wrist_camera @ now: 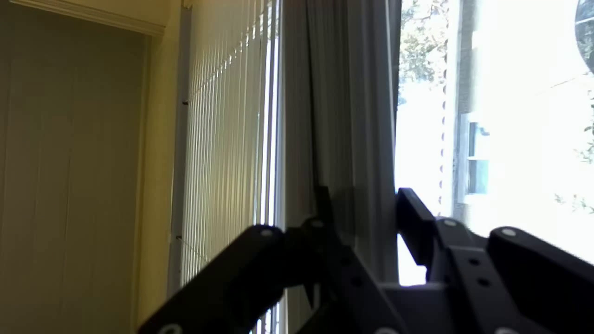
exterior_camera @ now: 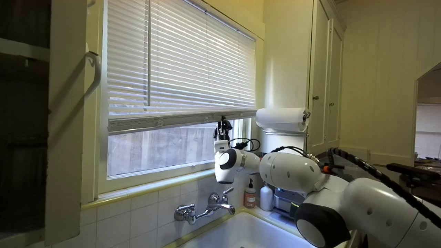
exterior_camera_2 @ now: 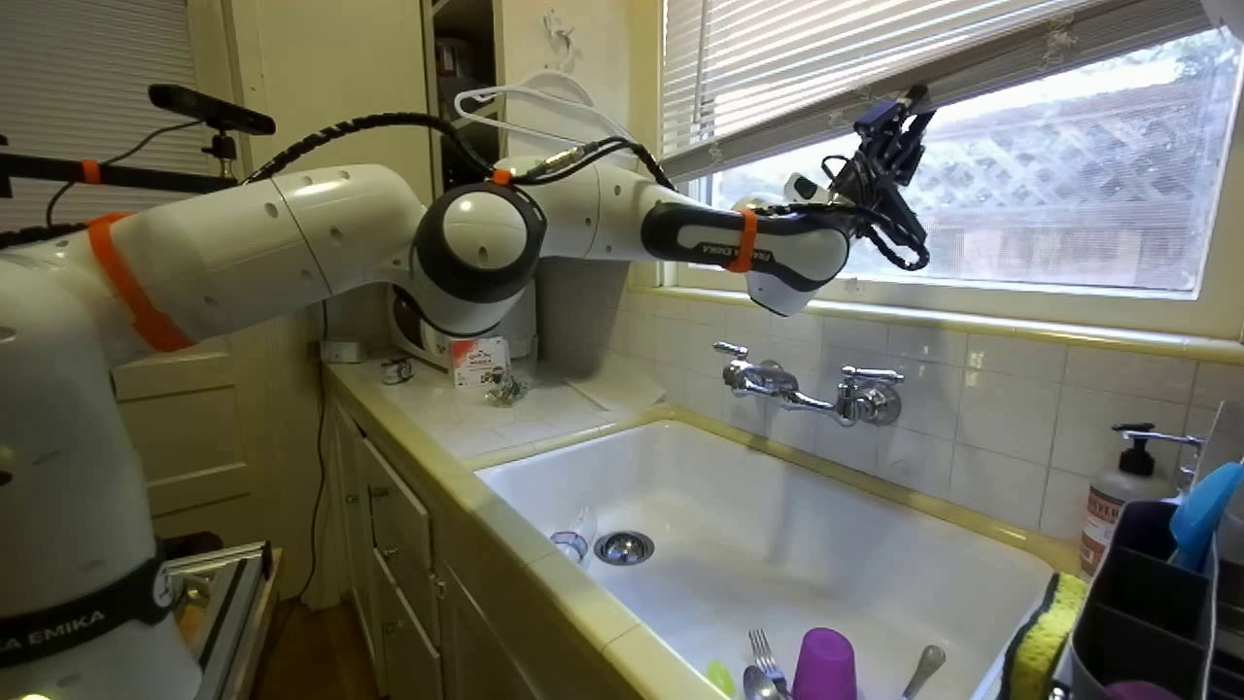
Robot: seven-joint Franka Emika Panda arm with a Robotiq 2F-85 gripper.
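White slatted blinds (exterior_camera: 182,62) hang part-way down the window, with a thick grey bundle of slats and bottom rail (exterior_camera: 136,123) along the lower edge. My black gripper (exterior_camera: 222,120) points upward at that edge, towards its right end in exterior view 1. In the wrist view the grey bundle (wrist_camera: 370,111) runs vertically between my separated fingers. One dark fingertip (wrist_camera: 323,203) overlaps its face; the other fingertip (wrist_camera: 410,206) is by its window-side edge. Whether both touch it is unclear. Exterior view 2 also has the gripper (exterior_camera_2: 895,111) at the rail.
Below the window are a chrome faucet (exterior_camera_2: 816,391) and a white sink (exterior_camera_2: 746,502) holding a purple cup (exterior_camera_2: 825,665) and cutlery. A paper towel roll (exterior_camera: 281,119) hangs right of the gripper. Soap bottles (exterior_camera: 250,196) stand beneath. An open cabinet door (exterior_camera: 66,124) is at left.
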